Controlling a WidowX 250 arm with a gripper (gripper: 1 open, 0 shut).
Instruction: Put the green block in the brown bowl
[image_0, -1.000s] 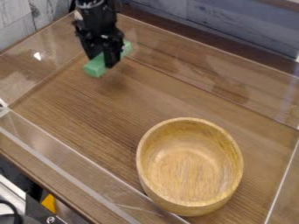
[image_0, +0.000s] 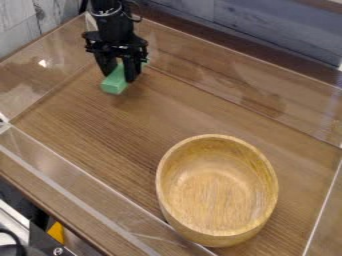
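My gripper (image_0: 116, 66) is at the upper left of the camera view, reaching down from the top edge. Its dark fingers are shut on the green block (image_0: 116, 83), whose lower part shows beneath them. The block's upper part is hidden by the fingers, and whether it clears the table cannot be told. Well away from it, at the lower right, the brown bowl (image_0: 221, 238) stands upright and empty, a light yellowish brown inside.
Bare wooden table (image_0: 147, 135) lies between block and bowl. A pale wall (image_0: 274, 25) bounds the table at the back. Dark cables (image_0: 16, 225) and a small yellow item (image_0: 55, 232) sit off the table's edge at lower left.
Over the last second my gripper and the green block have shifted slightly down the view and right. The bowl has stayed in place.
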